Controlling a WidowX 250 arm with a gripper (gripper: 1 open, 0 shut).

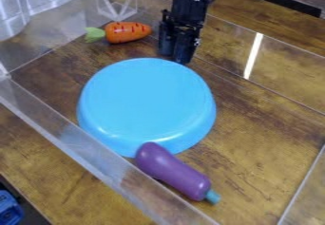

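My black gripper (pixel 181 41) reaches down from the top of the view to the wooden surface, just right of an orange carrot (pixel 127 32) with a green top. Its dark fingers blur together, so I cannot tell whether it is open or shut. A large light-blue upturned bowl or disc (pixel 144 103) lies in the middle. A purple eggplant (pixel 173 172) lies at its lower edge.
Clear plastic walls edge the wooden surface (pixel 248 129) on the left and right. The right side of the surface is bare. A blue object (pixel 7 208) shows at the bottom-left corner, outside the wall.
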